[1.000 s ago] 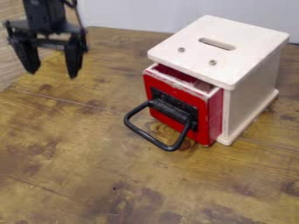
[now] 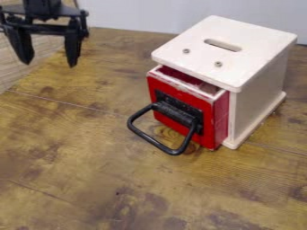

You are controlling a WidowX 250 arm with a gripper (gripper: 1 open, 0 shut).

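A white wooden box [image 2: 257, 108] with a slot and two screws on top stands at the right. Its red-fronted drawer [image 2: 167, 88] sticks out slightly at the front, with a black U-shaped handle [image 2: 156, 140] pointing toward the left. My black gripper [image 2: 48, 56] hangs at the upper left, well apart from the box, its two fingers spread open with nothing visible between them.
The wooden tabletop [image 2: 84, 157] is clear across the middle, the front and the lower left. A lighter edge or surface shows at the far left behind the gripper.
Over the last second my gripper has moved up and to the left, away from the box. The box and drawer look unchanged.
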